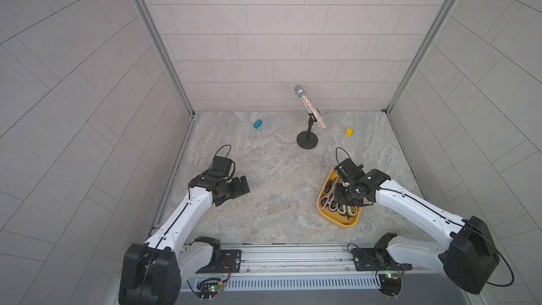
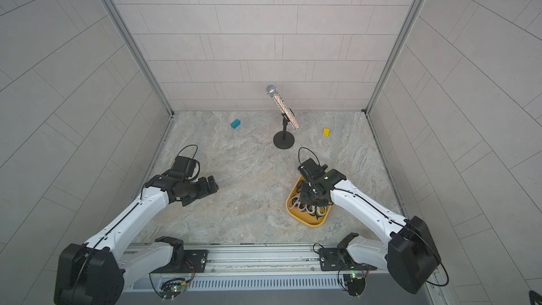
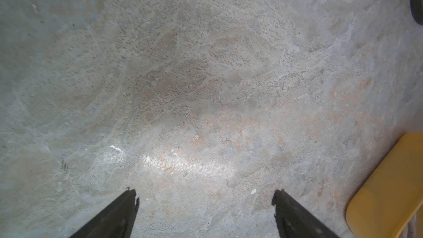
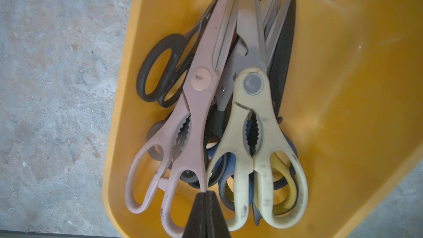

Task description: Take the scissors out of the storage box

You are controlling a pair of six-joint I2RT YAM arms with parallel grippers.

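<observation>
Inside the yellow storage box [image 4: 352, 105] lies a pile of several scissors. On top are pink-handled scissors [image 4: 198, 101] and cream-handled scissors [image 4: 260, 105], blades pointing away from my gripper. Black-handled scissors [image 4: 158, 66] lie partly beneath the pink pair; blue and yellow handles show under the cream pair. Over the box, my right gripper has its fingers close together, with no visible gap, overlapping the pink handle's right edge; contact is unclear. My left gripper is open above bare table, nothing between its fingers.
A microphone on a black round stand [image 1: 307, 139] stands at the back. Near the rear lie a blue block [image 1: 257, 123] and a yellow block [image 1: 349, 132]. The table [image 1: 276, 192] is clear between the arms.
</observation>
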